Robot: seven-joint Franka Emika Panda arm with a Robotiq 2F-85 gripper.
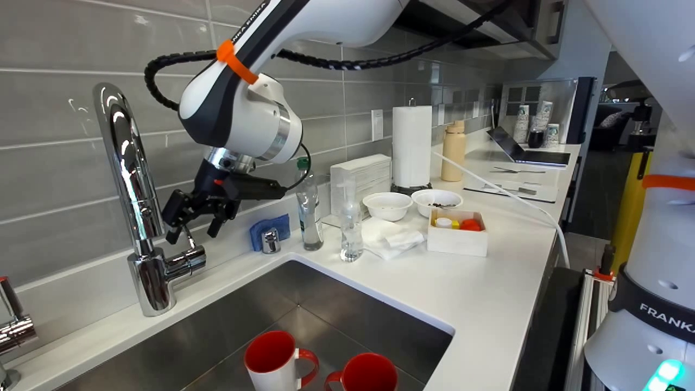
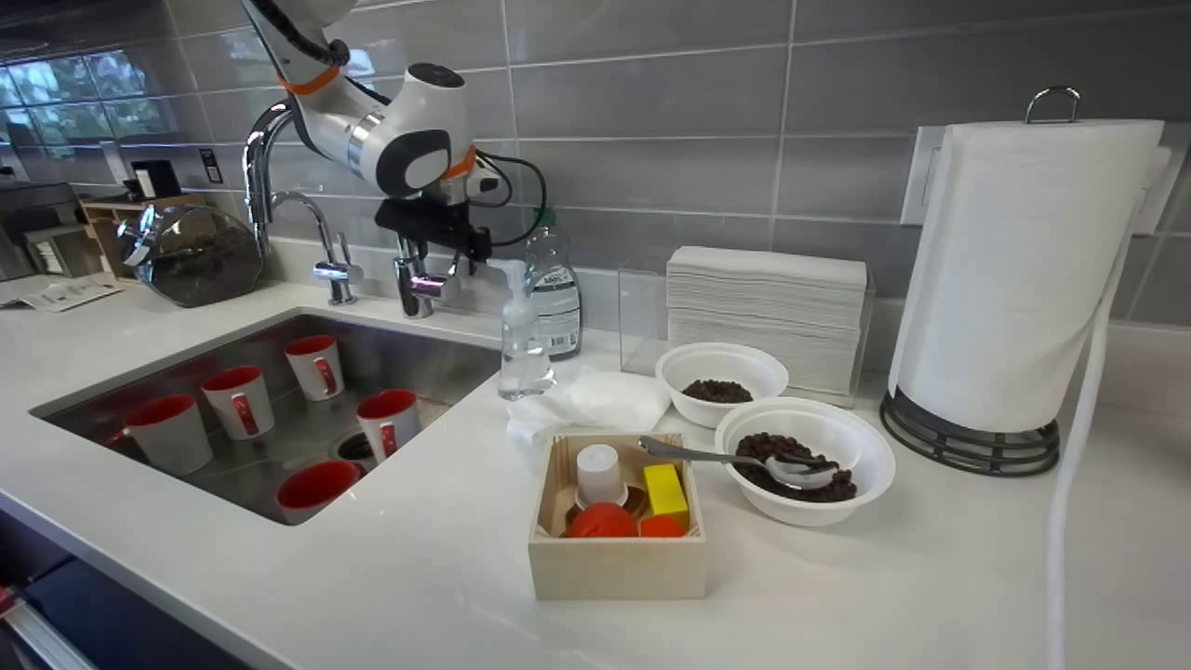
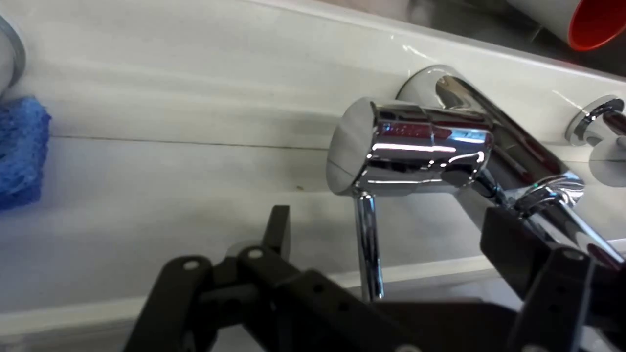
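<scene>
My gripper is open, its two black fingers on either side of the thin chrome faucet lever [image 3: 368, 246]. In the wrist view the left finger [image 3: 277, 231] stands clear of the lever, and the right finger [image 3: 510, 249] lies over the faucet's neck in the picture. The lever rises from the round handle end of the tall chrome faucet [image 1: 154, 280] behind the sink. Exterior view 1 has the gripper [image 1: 198, 231] just above that handle, close to the tiled wall. I cannot tell whether any finger touches the metal.
A blue sponge [image 1: 269, 228] and a dish soap bottle [image 1: 309, 208] stand right of the faucet. Red-and-white mugs [image 2: 238, 402] sit in the steel sink [image 1: 299, 326]. Bowls, a wooden box [image 2: 617, 569] and a paper towel roll [image 2: 1022, 279] occupy the counter.
</scene>
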